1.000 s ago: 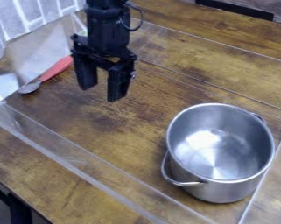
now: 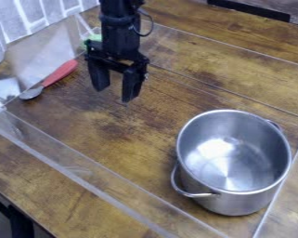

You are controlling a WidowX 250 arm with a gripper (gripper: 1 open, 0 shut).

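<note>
A black robot arm reaches down from the top of the view, its gripper (image 2: 115,78) over the wooden table at the upper left, the two fingers spread apart with nothing visible between them. A large steel pot (image 2: 232,158) with side handles stands at the lower right. A spoon with a red handle (image 2: 60,72) lies left of the gripper, and a green item (image 2: 94,38) is partly hidden behind the arm.
A clear plastic edge runs along the left of the wooden table (image 2: 138,158). A pale sheet lies at the upper left. The middle and back right of the table are clear.
The arm and gripper have moved a little toward the back of the table and now look smaller. The pot and spoon are unchanged.
</note>
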